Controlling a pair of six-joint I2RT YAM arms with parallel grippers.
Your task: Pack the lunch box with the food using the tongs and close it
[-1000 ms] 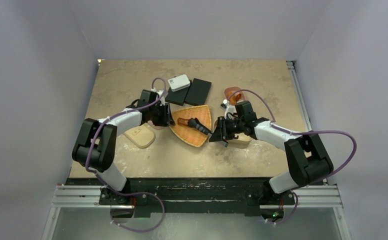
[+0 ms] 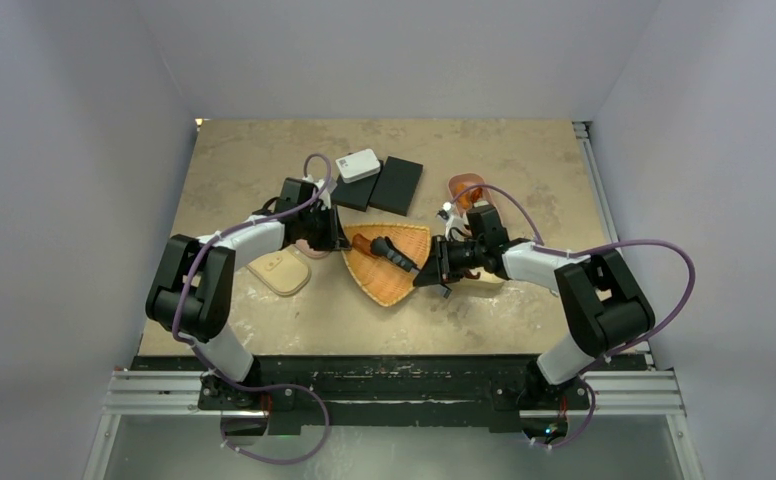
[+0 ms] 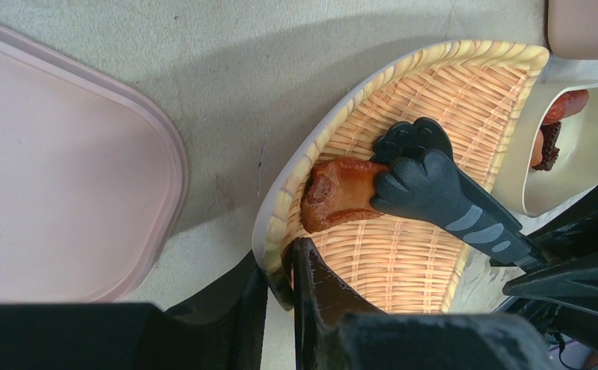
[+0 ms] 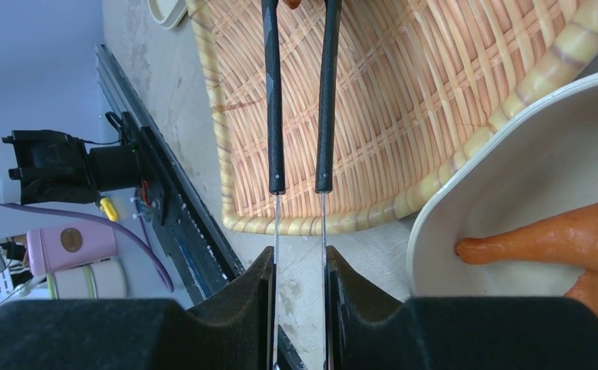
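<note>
The woven basket (image 3: 404, 270) holds a brown, glazed piece of meat (image 3: 340, 196) near its left corner. My left gripper is shut on the basket's rim at that corner. Black paw-tipped tongs (image 3: 427, 185) reach in from the right, their tips against the meat's right end and slightly apart. In the right wrist view the tongs' two thin metal legs run between the fingers of my right gripper, one against each finger. A cream lunch box (image 3: 581, 173) with sausage and a dark piece inside stands right of the basket, partly under the right gripper in the top view.
A pink container (image 2: 467, 187) with orange food stands behind the right arm. Dark flat panels (image 2: 397, 186) and a white box (image 2: 358, 166) lie at the back. Left of the basket is a cream lid (image 2: 280, 272), with a pink lid (image 3: 72, 177) near the left gripper. The front table is clear.
My right arm has shifted slightly, its elbow moving left. The basket's right side has swung a little right and downward in the top view, while the left gripper stays put.
</note>
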